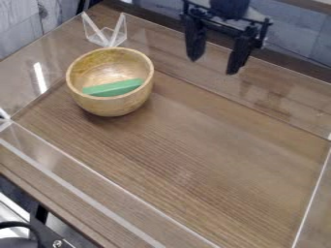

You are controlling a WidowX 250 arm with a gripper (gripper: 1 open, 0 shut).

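My gripper [219, 44] is at the top centre right, dark and hanging over the back of the wooden table [195, 165], with two fingers pointing down, apart from each other and no object visible between them. To its left a round beige bowl [111, 101] stands on the table, with a green elongated object [111, 89] lying inside it.
A clear crumpled plastic piece [106, 31] sits at the back left behind the bowl. The middle and front of the table are bare. Dark cable-like shapes [18, 231] show at the lower left corner, off the table.
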